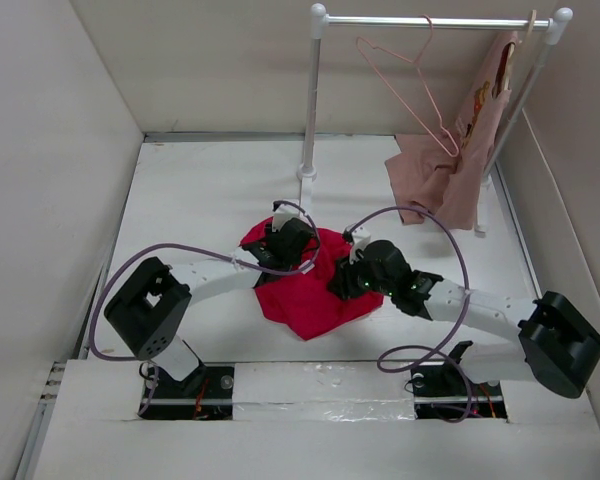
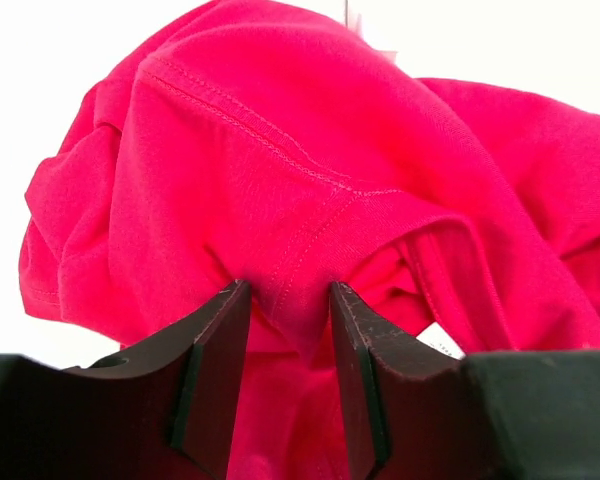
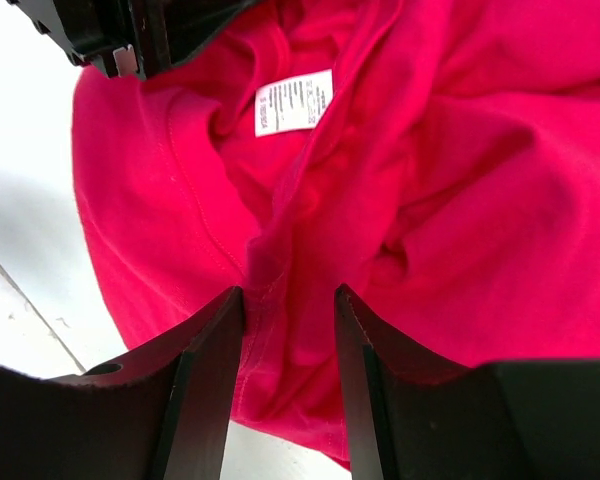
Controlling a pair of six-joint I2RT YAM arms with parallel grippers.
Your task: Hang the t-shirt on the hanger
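Note:
A crumpled red T-shirt (image 1: 315, 305) lies on the white floor beneath both grippers. My left gripper is over its upper left part, fingers part open around a stitched fold. My right gripper stands open at the right part, its fingers astride a raised ridge of red cloth. A white label (image 3: 292, 103) shows among the folds. A pink hanger (image 1: 435, 115) hangs empty from the rail (image 1: 370, 21) above.
A dusty-pink garment (image 1: 440, 175) hangs at the right end of the rack, reaching the floor. The rack's left post (image 1: 310, 120) stands just behind the red shirt. Bare floor lies at the left.

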